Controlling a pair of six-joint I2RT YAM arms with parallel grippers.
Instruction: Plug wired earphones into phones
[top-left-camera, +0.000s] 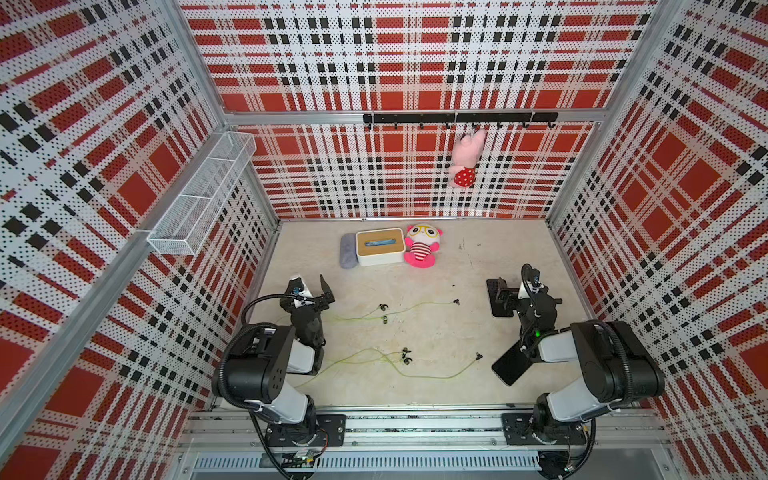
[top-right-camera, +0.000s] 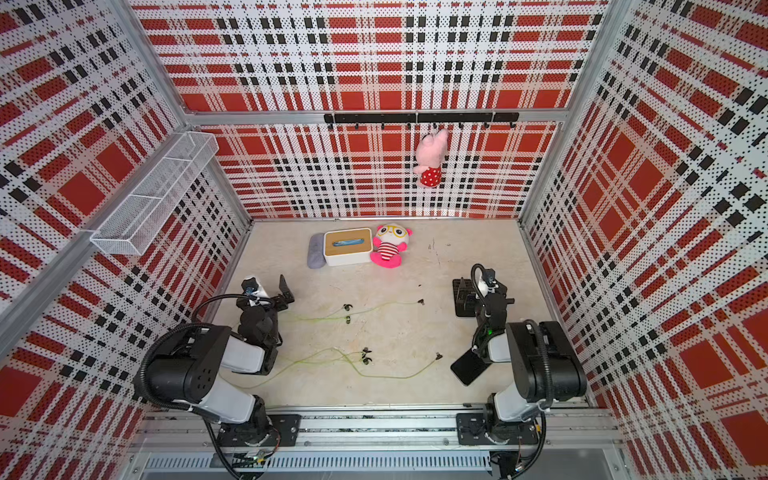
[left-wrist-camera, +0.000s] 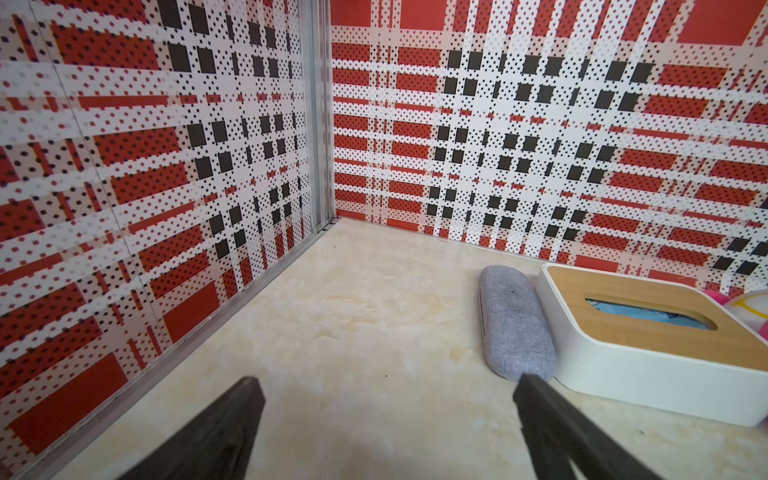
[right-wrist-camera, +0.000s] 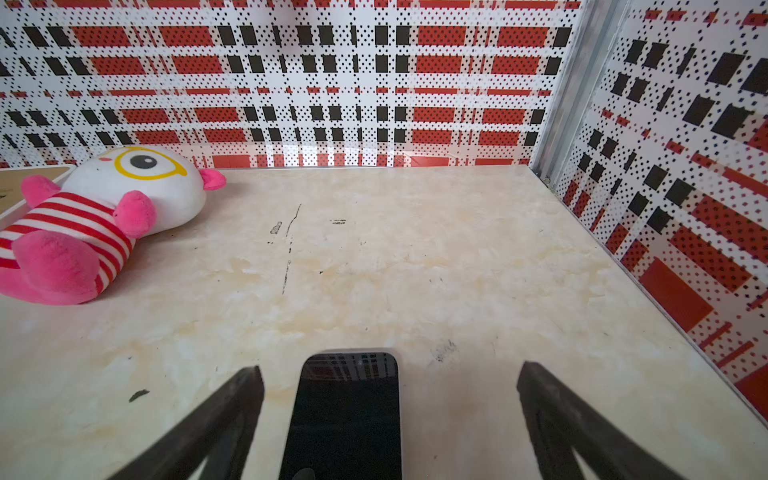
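Observation:
Two black phones lie flat on the right of the table: the far phone (right-wrist-camera: 344, 416) is partly under my right gripper, and the near phone (top-left-camera: 512, 364) lies askew close to the right arm. My right gripper is open and empty above the table. Two yellow-green wired earphones stretch across the middle, the far earphones (top-left-camera: 424, 305) and the near earphones (top-left-camera: 436, 376); their black ends rest on the table, apart from both phones. On the left, my left gripper stands open with nothing between its fingers. The left arm hides part of the wires.
At the back stand a grey pouch (left-wrist-camera: 516, 320), a white box with a wooden lid (left-wrist-camera: 664, 384) and a pink striped plush toy (right-wrist-camera: 80, 232). A pink plush (top-left-camera: 466, 160) hangs on the back wall. The back right of the table is clear.

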